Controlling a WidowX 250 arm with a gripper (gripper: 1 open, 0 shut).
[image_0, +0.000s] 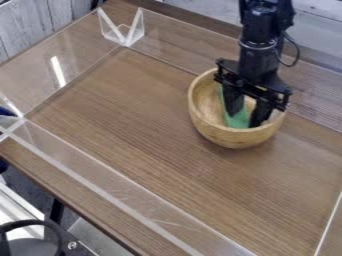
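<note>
A wooden bowl (213, 125) sits on the brown table (120, 150) at the right of the camera view. Inside it lies a green object (235, 118), partly hidden by my black gripper (250, 102), which reaches down into the bowl from above. Its fingers are around or over the green object; whether they touch it is hard to make out.
A clear plastic V-shaped piece (122, 30) stands at the back left. Black cables lie at the lower left beyond the table edge. The left and front of the table are clear.
</note>
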